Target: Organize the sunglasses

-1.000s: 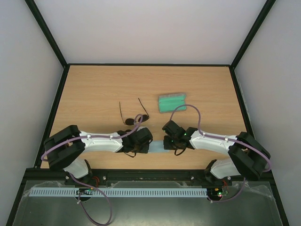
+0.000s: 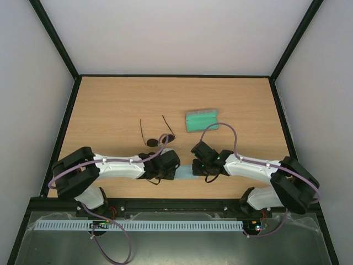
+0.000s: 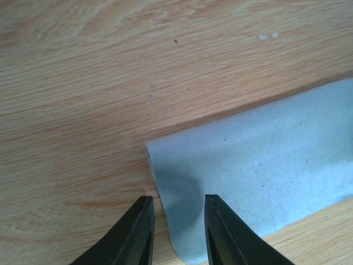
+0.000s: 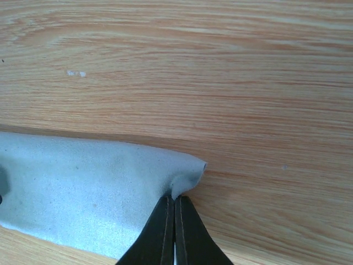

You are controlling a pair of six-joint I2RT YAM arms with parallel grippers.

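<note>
A light blue cloth (image 3: 253, 165) lies flat on the table between my two grippers. In the left wrist view my left gripper is open at the cloth's left edge. In the right wrist view my right gripper is shut on the cloth's pinched, slightly raised right corner (image 4: 182, 179). In the top view, dark sunglasses (image 2: 153, 142) lie with temples unfolded behind the left arm, and a green case (image 2: 201, 121) lies farther back, right of them.
The wooden table (image 2: 110, 105) is otherwise clear at the back and sides. Both arms lie low across its front half.
Both arms have shifted very slightly in the top view; the sunglasses and green case have not moved.
</note>
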